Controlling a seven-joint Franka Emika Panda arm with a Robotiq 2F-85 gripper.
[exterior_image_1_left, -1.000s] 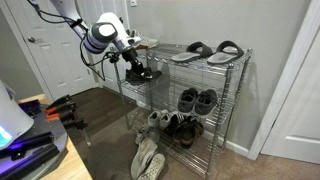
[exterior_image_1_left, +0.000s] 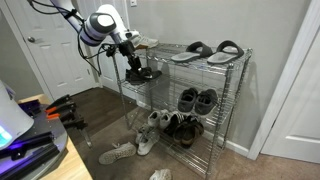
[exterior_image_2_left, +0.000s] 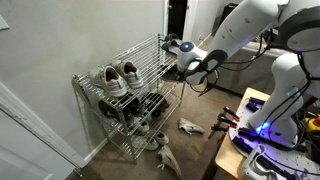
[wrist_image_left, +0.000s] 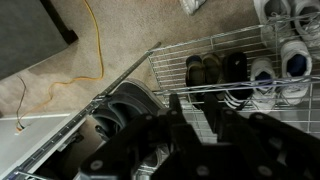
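My gripper (exterior_image_1_left: 133, 66) is at the left end of the wire rack (exterior_image_1_left: 215, 118), close by dark shoes (exterior_image_1_left: 149, 74) on its middle shelf. In the wrist view, the gripper has its dark fingers apart, with no shoe seen between them. Dark grey footwear (wrist_image_left: 128, 104) lies just left of the fingers. On a lower shelf are brown-black shoes (wrist_image_left: 235, 72) and pale sneakers (wrist_image_left: 295, 60). Grey slippers (exterior_image_1_left: 225, 51) rest on the top shelf; dark sneakers (exterior_image_1_left: 197, 102) hang below them. Loose on the floor are a grey shoe (exterior_image_1_left: 117, 153) and a white shoe (exterior_image_1_left: 147, 143).
Another pale shoe (exterior_image_1_left: 160, 174) sits at the front edge of the view. A wooden table (exterior_image_1_left: 72, 166) stands near the robot's base. The wall is close behind the rack. A yellow cable (wrist_image_left: 97, 40) crosses the carpet. Bare carpet lies right of the rack.
A second ago two floor shoes lay close together; now the floor shoes are spread apart. The arm's upper part has shifted slightly, while the gripper stays near the rack's left end.
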